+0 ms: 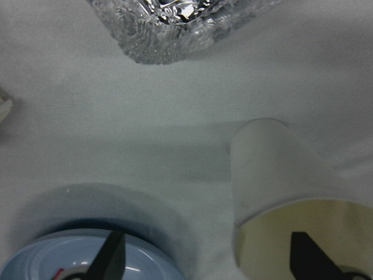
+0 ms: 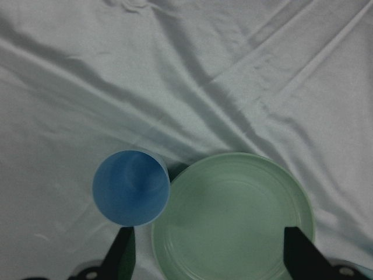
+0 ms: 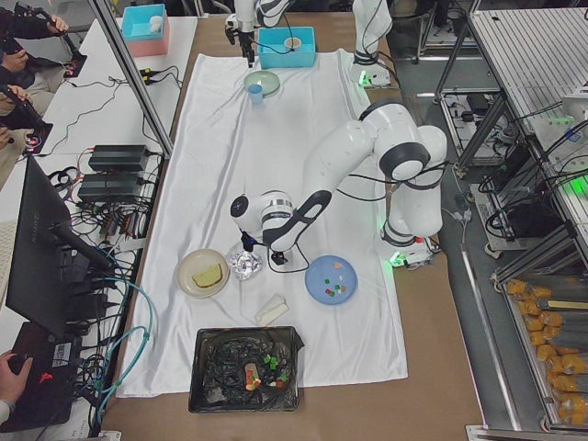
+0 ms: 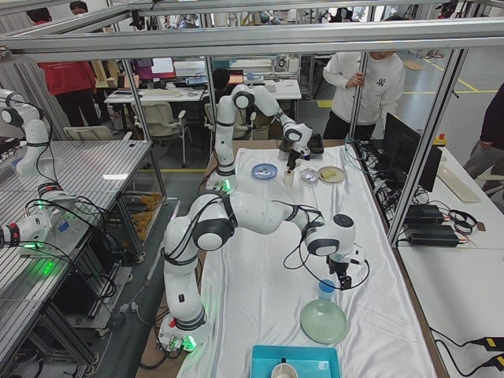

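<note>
My left gripper is open just above a white cup (image 1: 268, 169) with a cream inside. Crumpled foil (image 1: 175, 29) and a blue bowl or plate (image 1: 134, 262) lie beside it; in the camera left view they are foil (image 3: 245, 264) and a blue plate (image 3: 331, 280) with small pieces on it. My right gripper stands open over a light blue cup (image 2: 131, 184) and a green plate (image 2: 233, 216), which sit side by side on the white cloth.
A beige plate with a yellow item (image 3: 209, 274), a white wrapped item (image 3: 272, 310) and a black-lined tray (image 3: 230, 395) are near the left arm. A turquoise bin (image 4: 268, 362) with a cup stands by the green plate. The cloth's middle is clear.
</note>
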